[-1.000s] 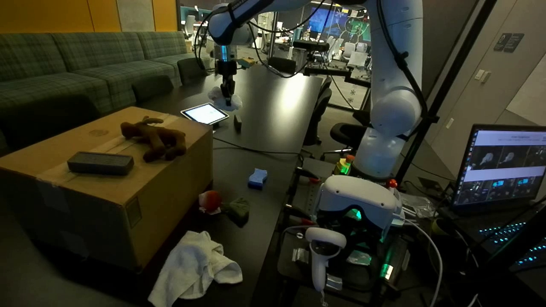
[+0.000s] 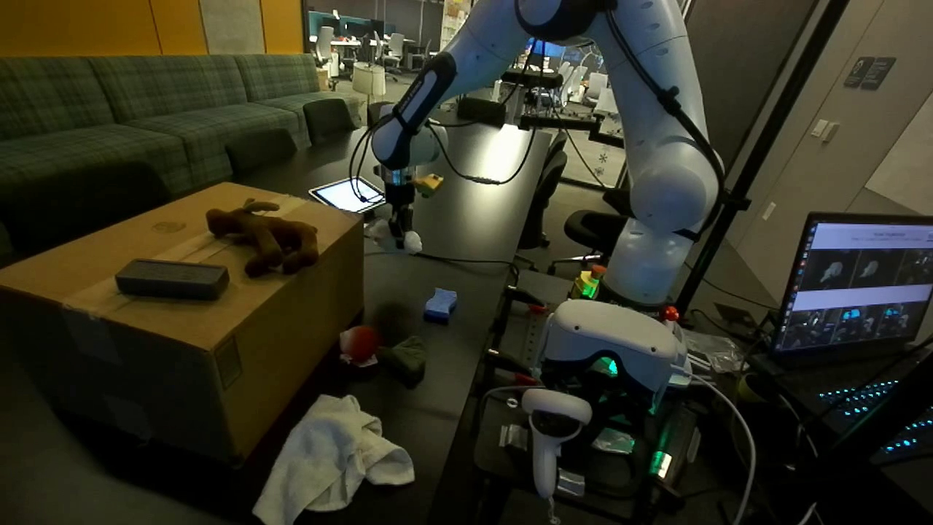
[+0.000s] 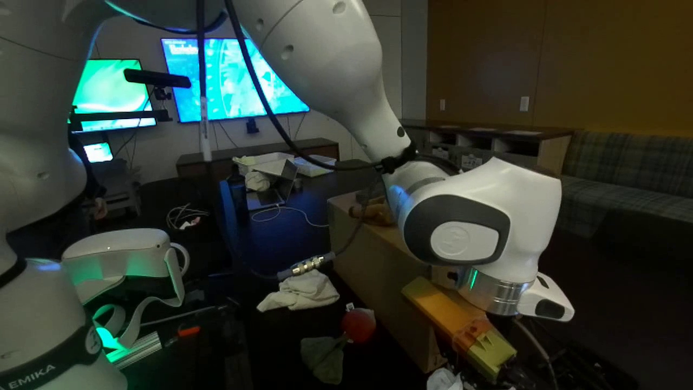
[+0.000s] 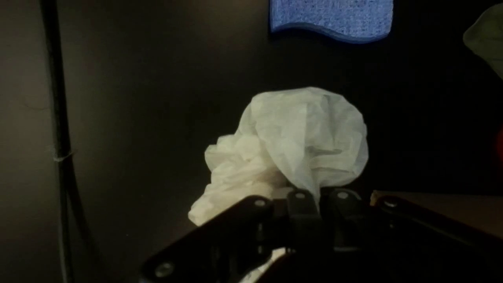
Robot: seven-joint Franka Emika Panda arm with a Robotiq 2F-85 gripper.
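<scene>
A crumpled white plastic bag (image 4: 306,136) is pinched by my gripper, which is shut on it. Loose folds spread out on both sides of the fingers (image 4: 301,207). In exterior view 1 my gripper (image 2: 402,232) points down over the black table beside the cardboard box's far end, and the bag (image 2: 411,242) shows as a pale clump at its tips. Only a bit of the bag (image 3: 445,379) peeks in at the bottom of exterior view 2, where the fingers are hidden. Whether the bag touches the table is unclear.
The large cardboard box (image 2: 289,350) carries a brown plush toy (image 2: 267,236) and a dark eraser-like block (image 2: 172,279). On the table lie a blue sponge (image 2: 441,305), a red ball (image 2: 359,343), a green cloth (image 2: 404,359), a white towel (image 2: 337,455), a lit tablet (image 2: 347,194) and a cable (image 4: 61,141).
The arm has come down and nearer to exterior view 1, carrying the bag from over the tablet to beside the box's far end. Other objects have stayed put.
</scene>
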